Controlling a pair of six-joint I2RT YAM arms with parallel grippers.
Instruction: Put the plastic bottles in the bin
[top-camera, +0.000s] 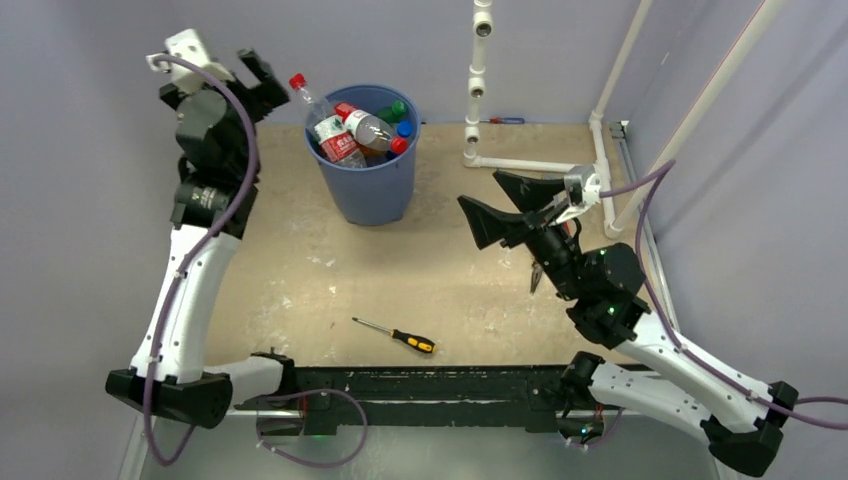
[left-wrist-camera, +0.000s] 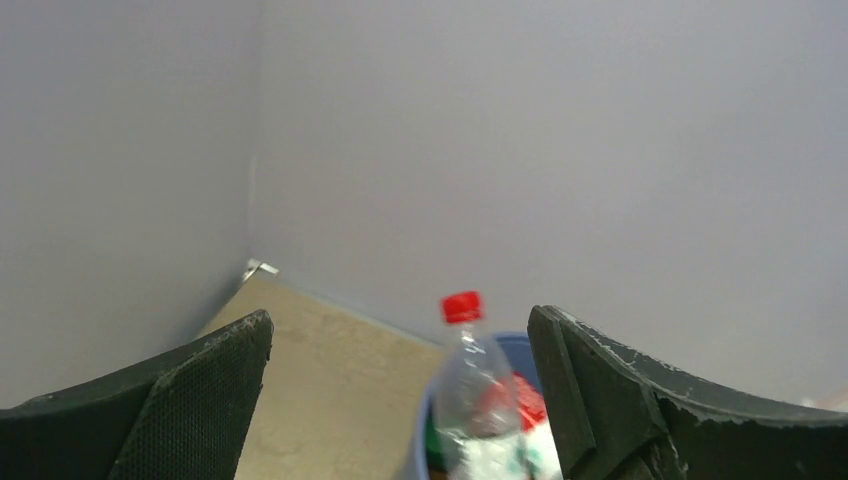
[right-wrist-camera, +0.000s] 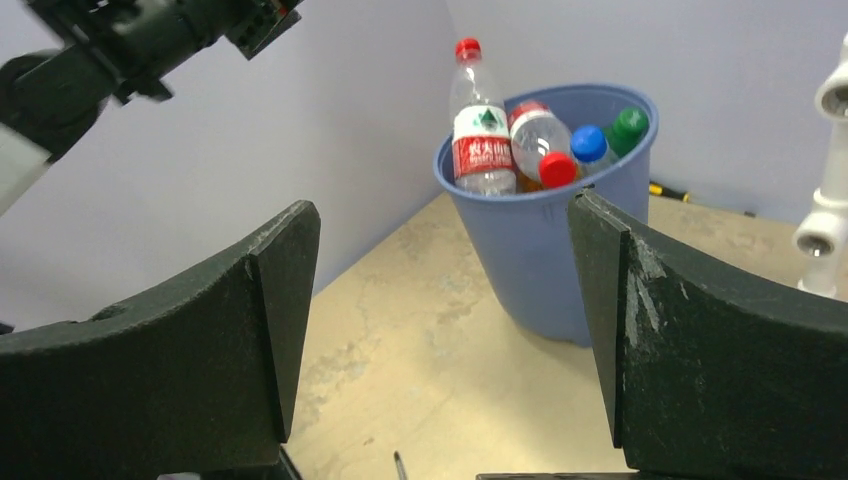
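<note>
The blue bin (top-camera: 365, 200) at the back holds several plastic bottles. A tall red-capped bottle (top-camera: 335, 135) leans on its rim; another red-capped bottle (top-camera: 370, 130) lies beside it, with green- (right-wrist-camera: 628, 130) and blue-capped (right-wrist-camera: 590, 145) ones. My left gripper (top-camera: 260, 85) is raised left of the bin, open; in its wrist view the tall bottle (left-wrist-camera: 470, 400) appears beyond the fingers, blurred. My right gripper (top-camera: 490, 205) is open with nothing between its fingers, to the right of the bin over the board.
A screwdriver (top-camera: 413, 340) lies on the board (top-camera: 300, 280) at the front, pliers (top-camera: 535, 275) under the right arm. A white pipe frame (top-camera: 530, 163) stands at the back right. The board's middle is clear.
</note>
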